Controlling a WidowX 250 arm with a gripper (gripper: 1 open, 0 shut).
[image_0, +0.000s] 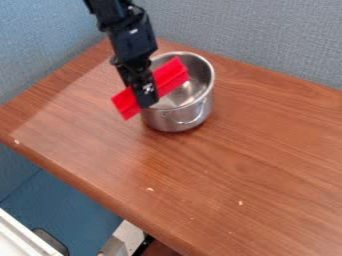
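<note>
My black gripper (144, 84) is shut on a red block (171, 72), a long piece held tilted from lower left to upper right across the mouth of a steel pot (181, 112). The pot stands upright on the wooden table, and the block and gripper hide part of its rim and inside.
The wooden table (234, 175) is clear to the right and front. Grey padded walls (261, 35) line the back and left. Beyond the front left edge are a blue floor and a white object (16, 240).
</note>
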